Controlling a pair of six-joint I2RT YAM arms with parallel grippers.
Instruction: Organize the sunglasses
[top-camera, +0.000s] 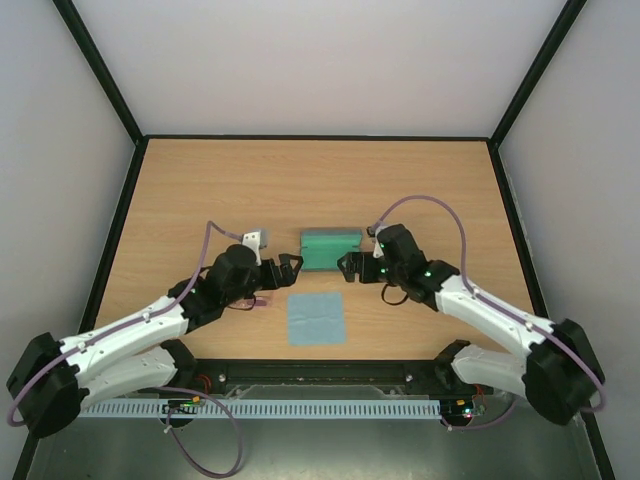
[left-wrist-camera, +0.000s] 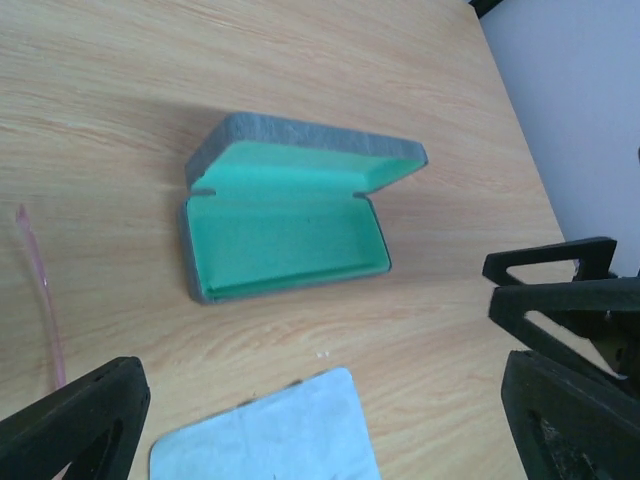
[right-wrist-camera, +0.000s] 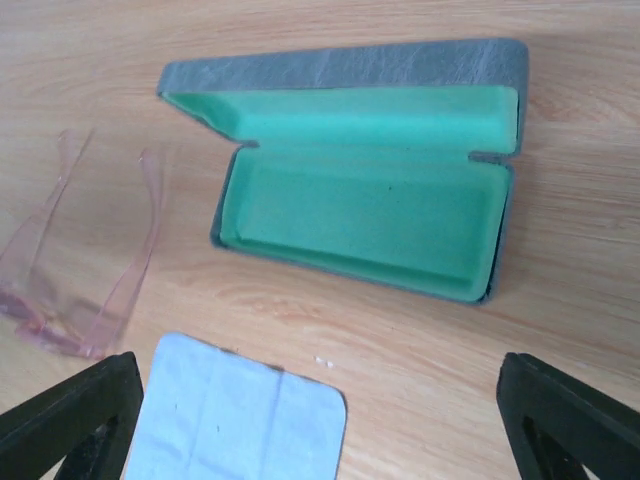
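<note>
An open glasses case (top-camera: 331, 252), grey outside and green inside, lies empty on the table between my two grippers, its lid (right-wrist-camera: 340, 65) tilted up at the back. Pink see-through sunglasses (right-wrist-camera: 60, 310) rest to the left of the case, their arms spread; in the top view the left arm mostly covers them. A light blue cloth (top-camera: 316, 318) is spread flat in front of the case. My left gripper (top-camera: 290, 268) stands open at the case's left side, nothing between its fingers. On the right, my right gripper (top-camera: 347, 266) is also open and empty, close to the case's right edge.
The wooden table (top-camera: 230, 180) is bare behind the case and off to both sides. Dark rails (top-camera: 315, 137) run along the table's edges. In the left wrist view, the right gripper's fingers (left-wrist-camera: 550, 260) reach in from the right side.
</note>
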